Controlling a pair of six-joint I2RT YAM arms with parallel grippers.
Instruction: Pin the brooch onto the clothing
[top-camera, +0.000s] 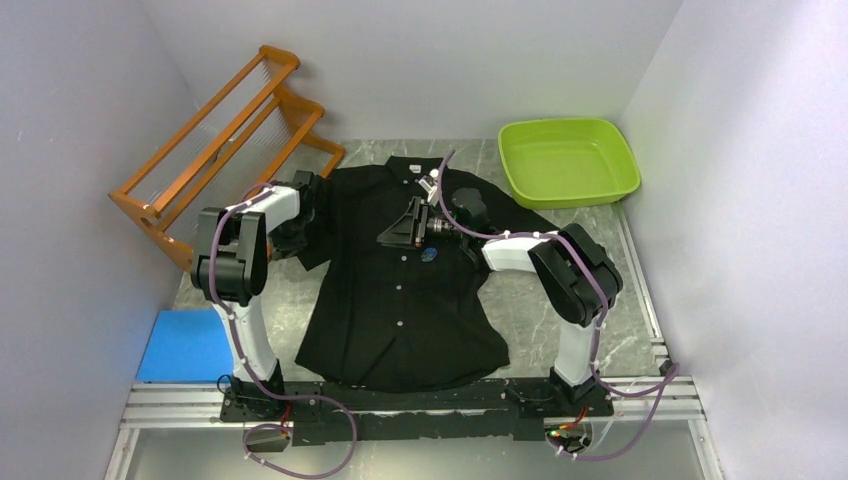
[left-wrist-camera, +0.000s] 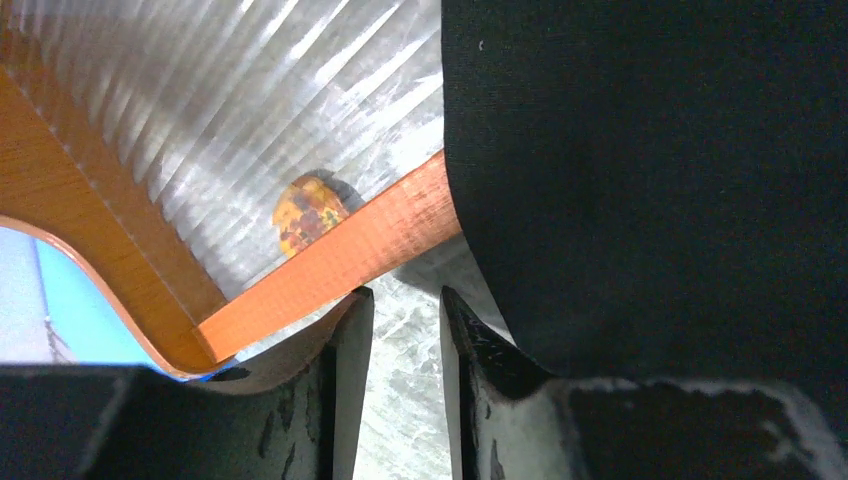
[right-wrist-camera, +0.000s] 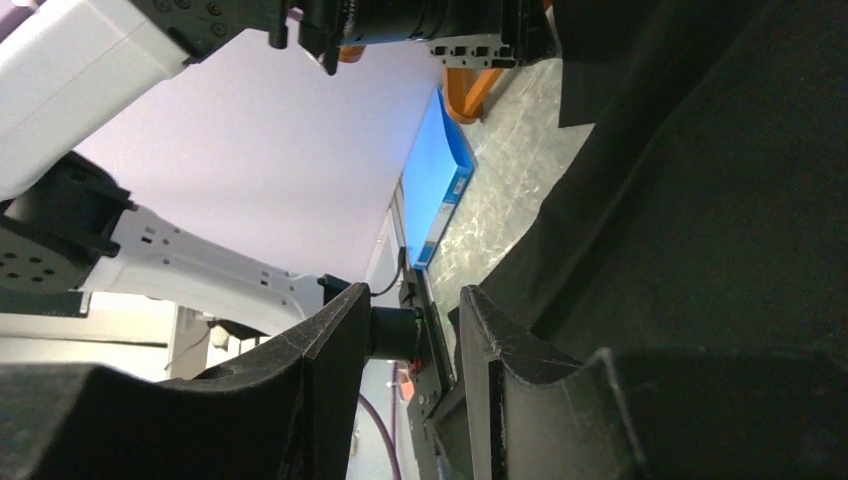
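Note:
A black buttoned shirt (top-camera: 385, 340) lies spread on the grey surface. On its chest, beside the button line, rests a small blue item (top-camera: 428, 255) that looks like the brooch; its pin cannot be made out. My right gripper (top-camera: 390, 237) hovers over the shirt, up and left of that item. In the right wrist view its fingers (right-wrist-camera: 335, 370) stand apart with nothing between. Over by the left sleeve (left-wrist-camera: 650, 200) and the rack's lower rail, my left gripper is open and empty; from above its tips are hidden.
A wooden rack (top-camera: 210, 148) with ribbed clear panels stands at the back left. Behind its rail shows a round orange-brown piece (left-wrist-camera: 306, 212). A green tray (top-camera: 570, 165) occupies the back right, a blue folder (top-camera: 185, 345) the front left. Floor right of the shirt is clear.

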